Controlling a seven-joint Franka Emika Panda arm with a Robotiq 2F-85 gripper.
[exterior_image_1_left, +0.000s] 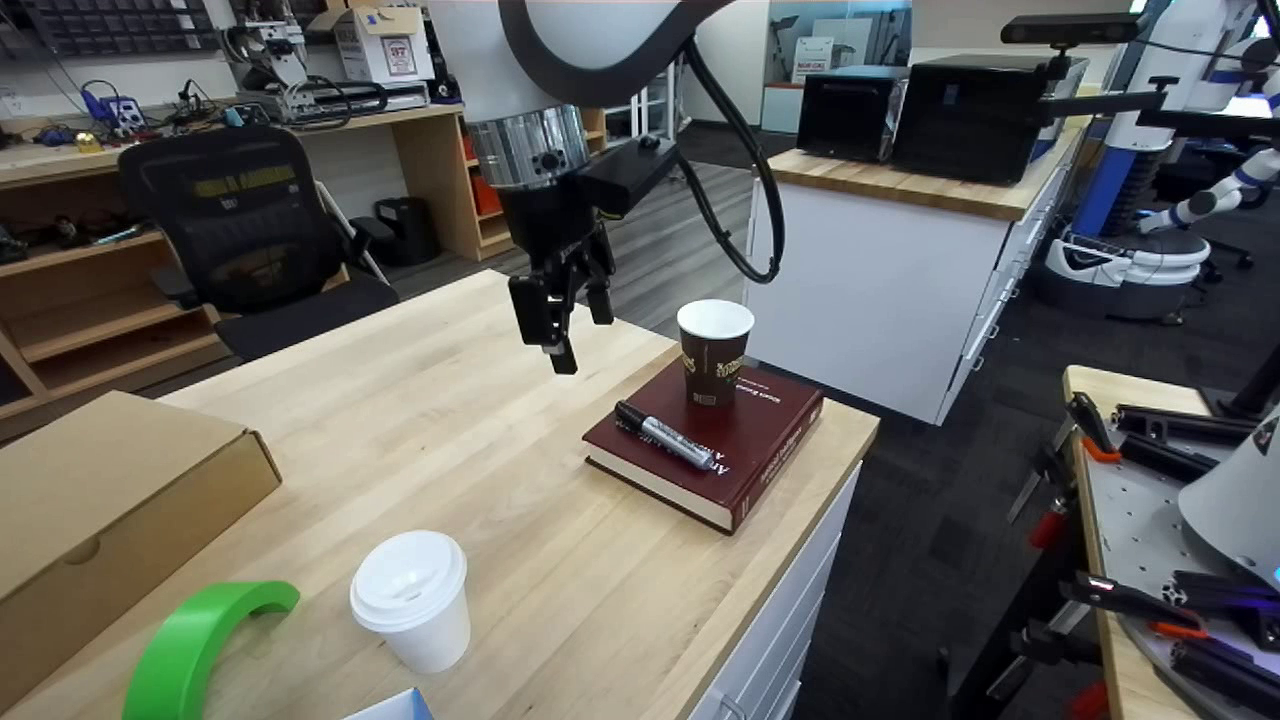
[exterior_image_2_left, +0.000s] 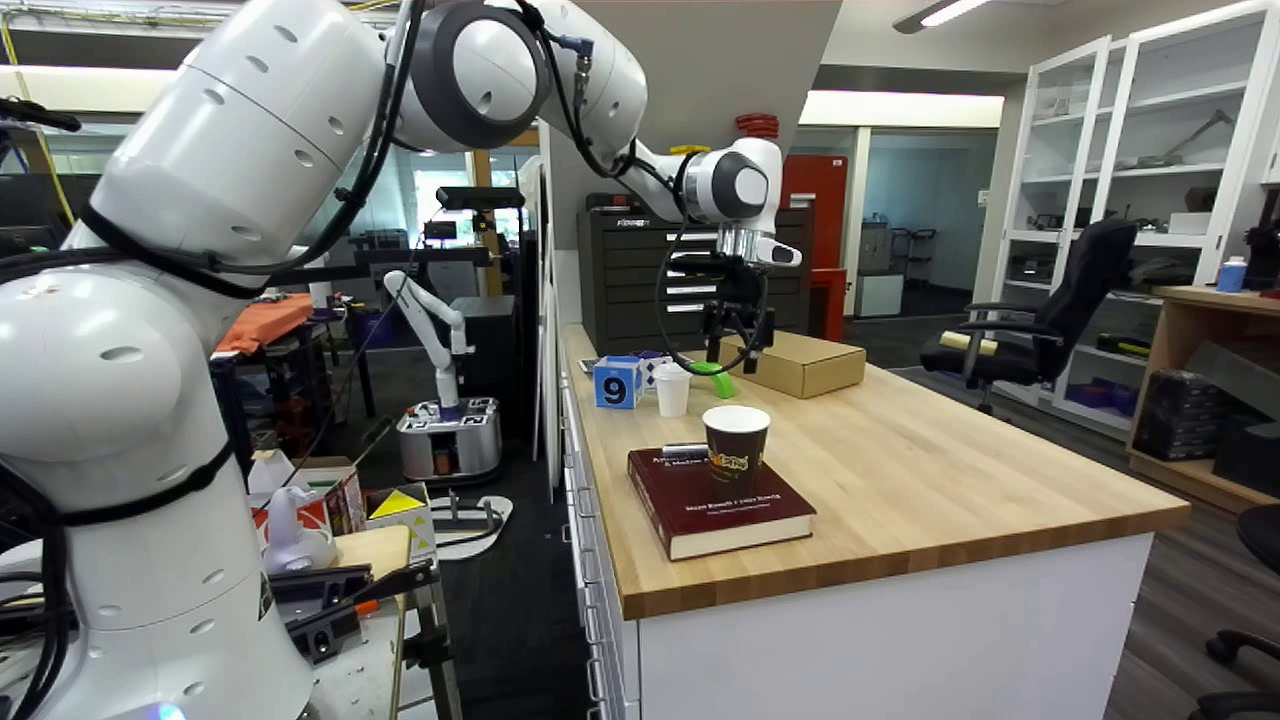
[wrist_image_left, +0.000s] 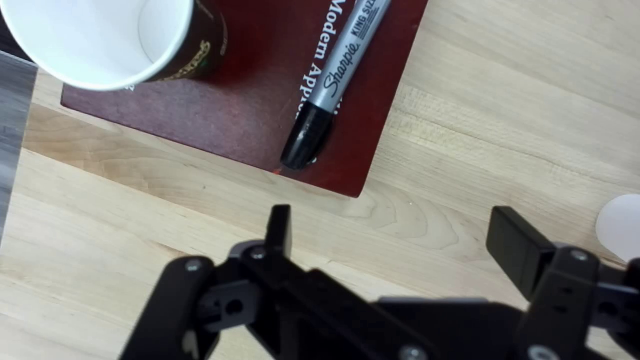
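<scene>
A dark red book lies flat near the right edge of the wooden table. On it stands an upright brown paper cup with a white, open top. Beside the cup, a grey marker with a black cap rests on the cover; in the wrist view the marker is labelled Sharpie. My gripper is open, its fingers wide apart over bare table just off the book's corner. Nothing is between them. In the first exterior view the gripper hangs above the table, clear of book and cup.
A white lidded cup, a green arch and a cardboard box occupy the table's other end. A blue cube marked 9 stands near the white cup. Bare wood lies between these and the book.
</scene>
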